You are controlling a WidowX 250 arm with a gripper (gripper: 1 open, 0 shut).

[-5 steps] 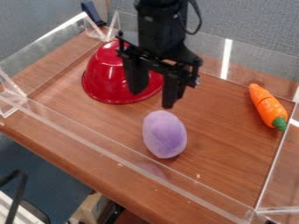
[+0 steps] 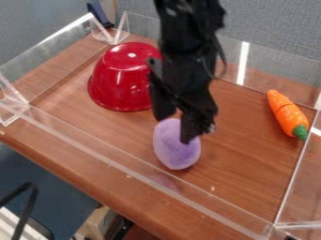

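My black gripper hangs over the purple egg-shaped object, its dark fingers spread around the top of it, apparently open. Whether the fingers touch it cannot be seen clearly. The purple object lies on the wooden surface, its upper part partly covered by the gripper.
A red bowl-like dome sits at the back left, partly behind the arm. An orange carrot lies at the right. Clear low walls border the wooden surface, whose front left is bare.
The gripper has turned and come down toward the purple object, its fingers now lower in the view and nearer that object. The other things are where they were.
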